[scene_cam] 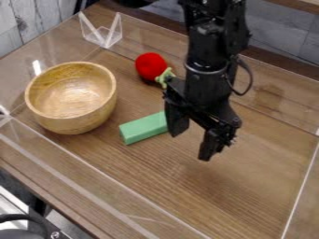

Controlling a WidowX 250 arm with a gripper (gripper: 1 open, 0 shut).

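My gripper (200, 129) hangs over the wooden table right of a green block (145, 127), its dark fingers pointing down; whether they are open or shut is hard to tell. A red object (152, 65) with a green and yellow part sits behind, partly hidden by the arm.
A wooden bowl (70, 79) stands at the left. A white object (103, 30) lies at the back left. The front and right of the table (225, 196) are clear.
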